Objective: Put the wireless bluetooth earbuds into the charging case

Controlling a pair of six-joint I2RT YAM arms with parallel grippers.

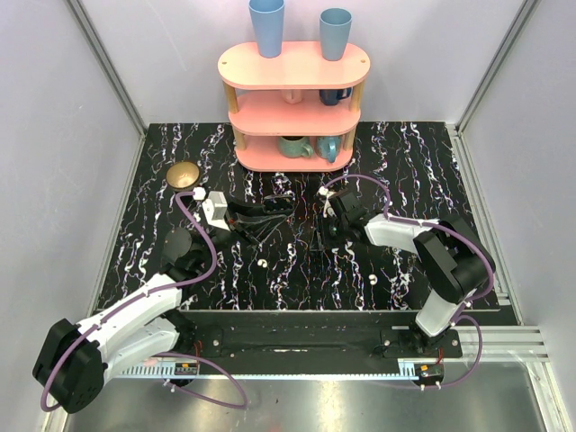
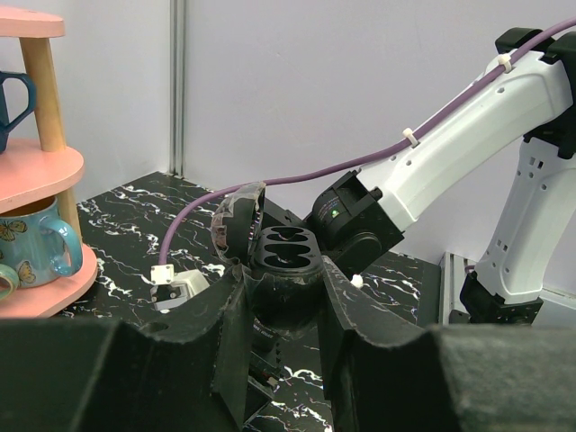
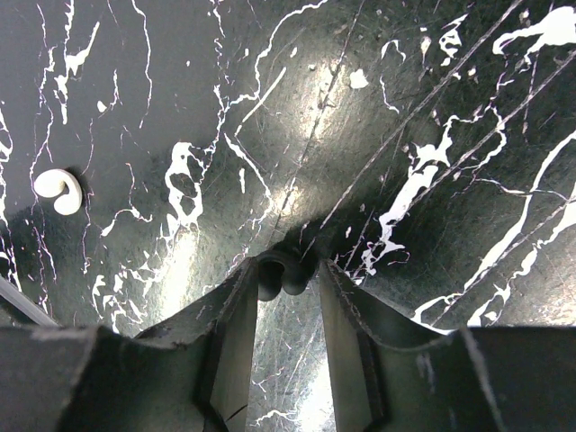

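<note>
A black charging case (image 2: 286, 261) with clear wrapping stands lid up, and my left gripper is shut on its lower part. Two dark slots show in its top face; I see no earbud in them. In the top view the case (image 1: 277, 203) is held above the table's middle. My right gripper points down at the table, part open. A dark, C-shaped earbud (image 3: 293, 277) lies between and just beyond its fingertips, nearer the left finger (image 3: 236, 310); a gap shows at the other finger.
A white C-shaped piece (image 3: 59, 191) lies on the marbled table to one side, and another small white piece (image 1: 373, 279) is near the front right. The pink shelf (image 1: 294, 112) with cups stands at the back, a gold bowl (image 1: 183, 175) at the back left.
</note>
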